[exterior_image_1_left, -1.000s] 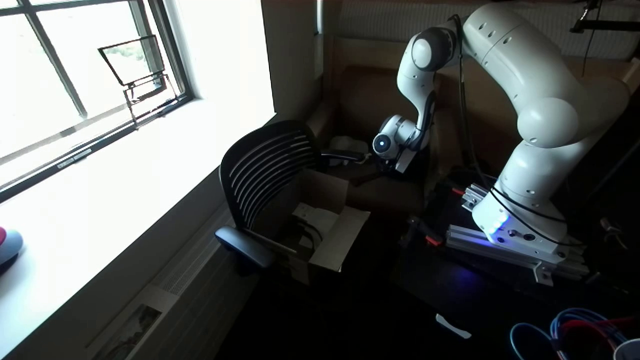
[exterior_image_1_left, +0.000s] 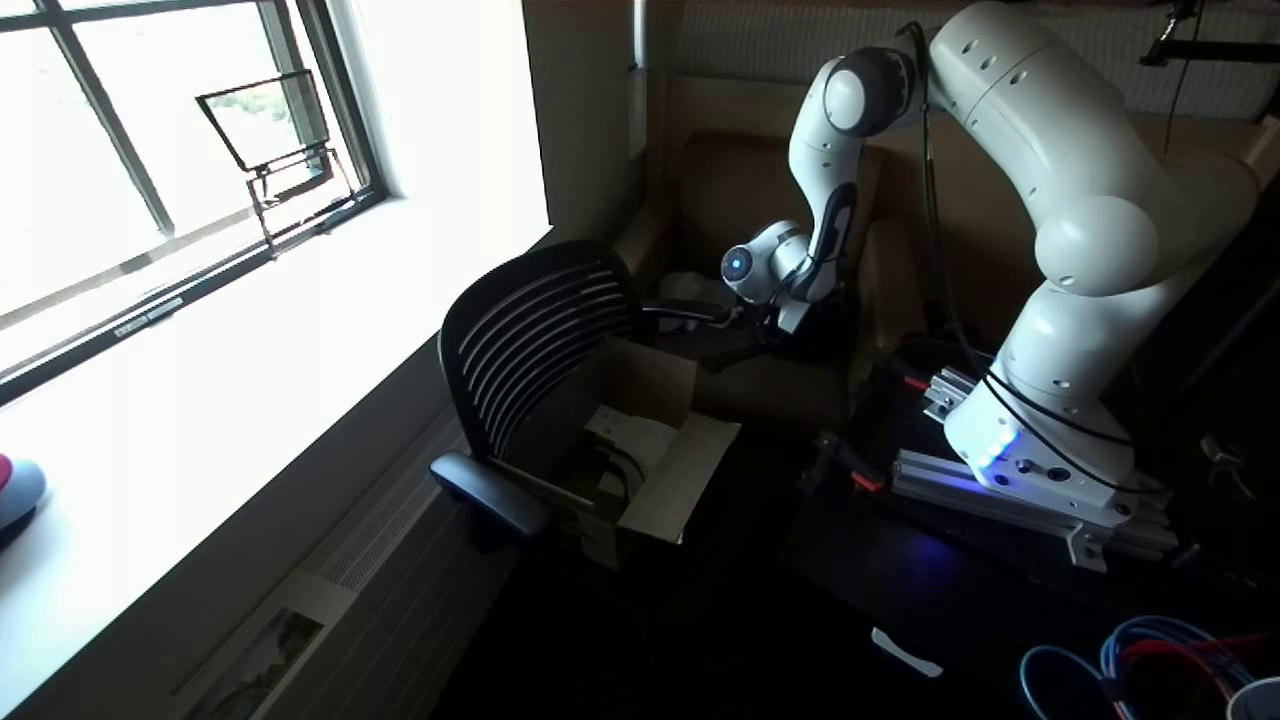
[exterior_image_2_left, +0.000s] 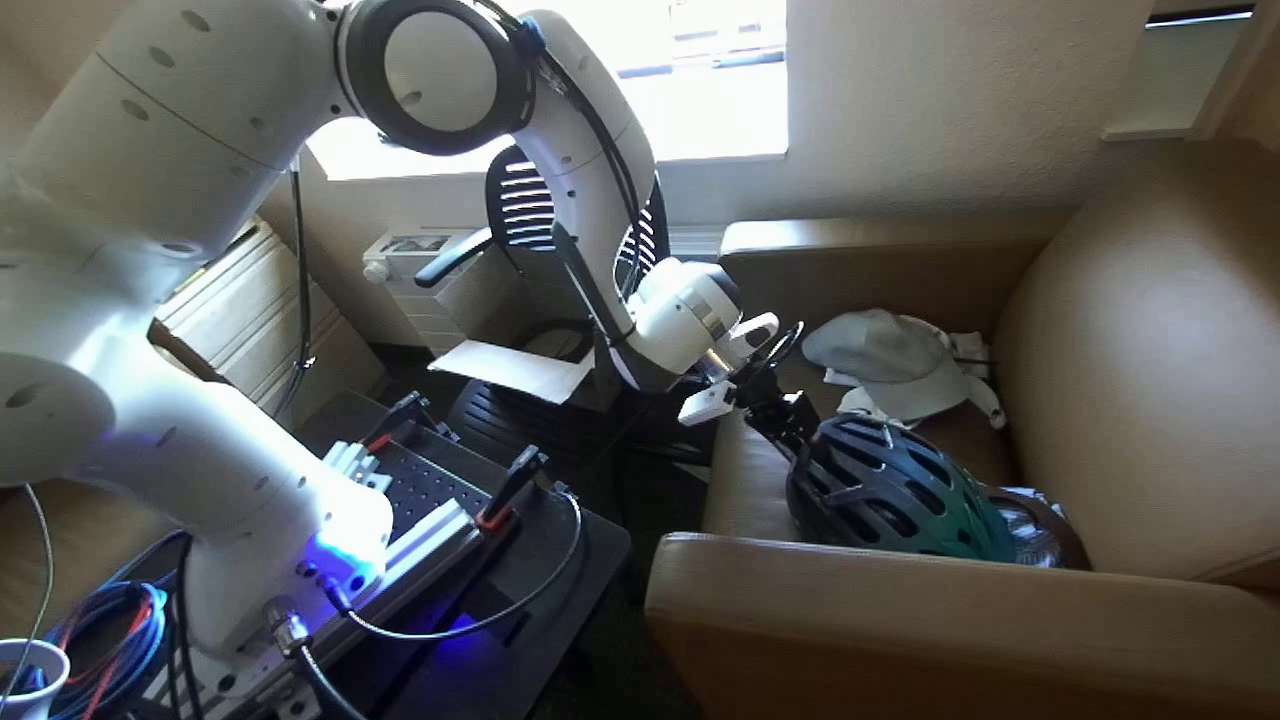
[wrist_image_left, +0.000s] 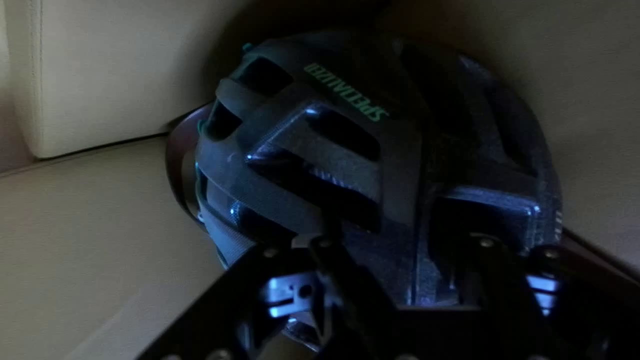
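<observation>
A dark blue-green bike helmet (exterior_image_2_left: 900, 492) rests on the seat of the tan armchair (exterior_image_2_left: 840, 588), close to its near armrest. From above, the wrist view shows the vented shell of the helmet (wrist_image_left: 336, 144), with green lettering. My gripper (exterior_image_2_left: 797, 439) reaches down to the side of the helmet nearest the arm. Its two dark fingers stand either side of a ribbed part of the shell, and the gripper is shut on it. Dim light hides the exact contact at the fingertips. The arm itself hides most of the gripper in exterior view 1.
Farther back on the seat lies a pale cap (exterior_image_2_left: 882, 348). A brown item (exterior_image_2_left: 1062, 540) shows behind the helmet. Beside the armchair, a black office chair (exterior_image_1_left: 540, 324) holds an open cardboard box (exterior_image_1_left: 678, 480). The armchair's armrests and backrest enclose the seat.
In exterior view 1, my hand has shifted left and slightly up, and its tilt has changed. The chair and box have not moved.
</observation>
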